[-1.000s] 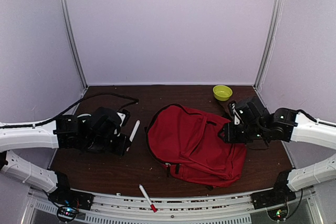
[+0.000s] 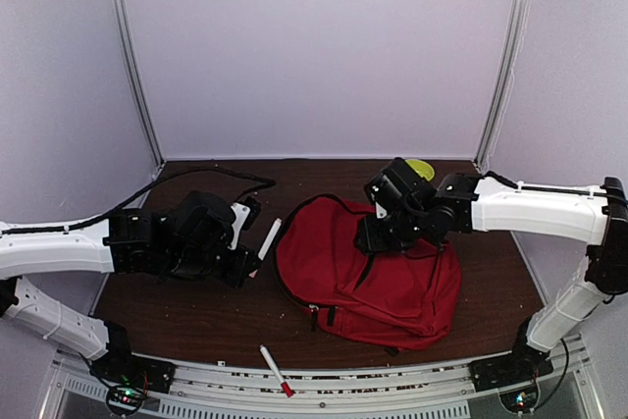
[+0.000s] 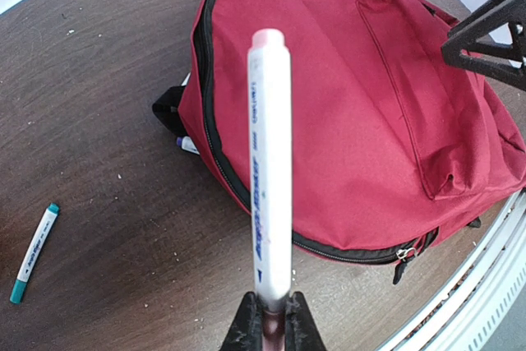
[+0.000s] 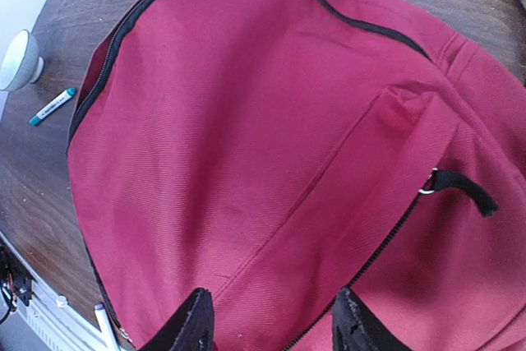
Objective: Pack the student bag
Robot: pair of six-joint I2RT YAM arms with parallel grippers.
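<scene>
The red backpack [image 2: 363,291] lies on the right half of the dark table, its black zip along the edge. My left gripper is shut on a white marker [image 3: 271,162] with a pale pink cap, held upright left of the bag. My right gripper is open above the bag's front pocket [image 4: 353,195], nothing seen between its fingers. A teal marker [image 3: 34,252] lies on the table; a purple-tipped marker [image 3: 185,144] is partly under the bag. A white red-capped marker [image 2: 277,370] lies at the front edge.
A yellow bowl [image 2: 420,166] is at the back right, partly behind the right arm. Bare wood shows around the bag, mostly at left. The metal rail [image 2: 226,375] runs along the front.
My right gripper has moved left and toward the back across the bag. My left gripper, holding the marker, moved slightly right.
</scene>
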